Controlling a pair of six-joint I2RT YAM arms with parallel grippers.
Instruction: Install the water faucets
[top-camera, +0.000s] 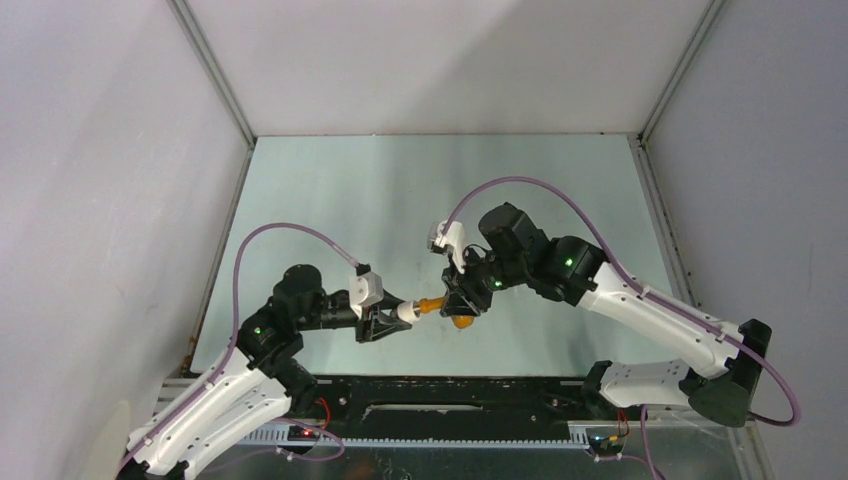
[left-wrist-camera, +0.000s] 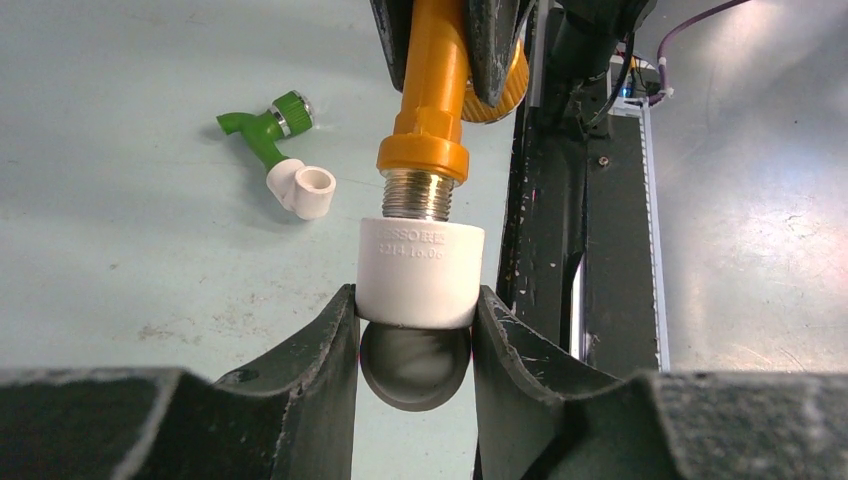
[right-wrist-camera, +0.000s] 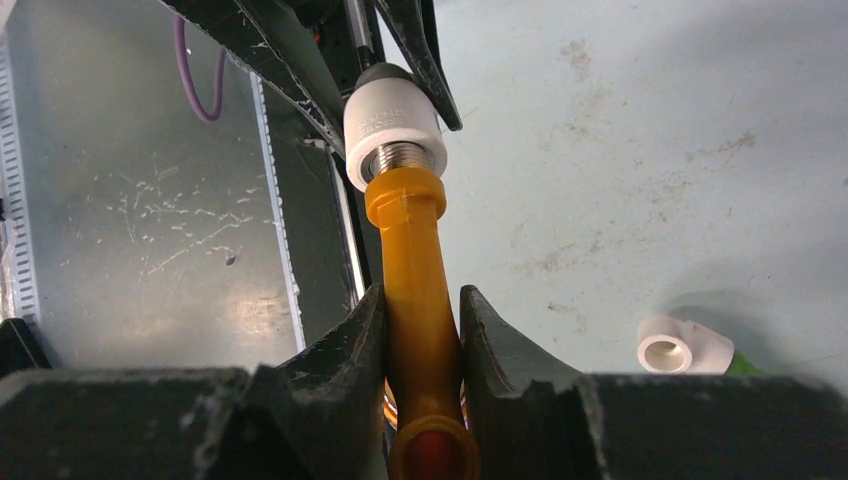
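My left gripper is shut on a white pipe fitting (left-wrist-camera: 418, 262), with a dark rounded part beneath it. My right gripper is shut on an orange faucet (right-wrist-camera: 415, 270); in the top view its orange knob (top-camera: 462, 321) shows below the gripper. The faucet's threaded metal end (left-wrist-camera: 416, 195) meets the mouth of the white fitting, in line with it, with much of the thread showing. A green faucet with a white fitting on its end lies on the board, also partly seen in the right wrist view.
The pale board (top-camera: 430, 170) is mostly clear around both arms. Walls stand at the back and both sides. A dark rail (top-camera: 450, 400) runs along the near edge.
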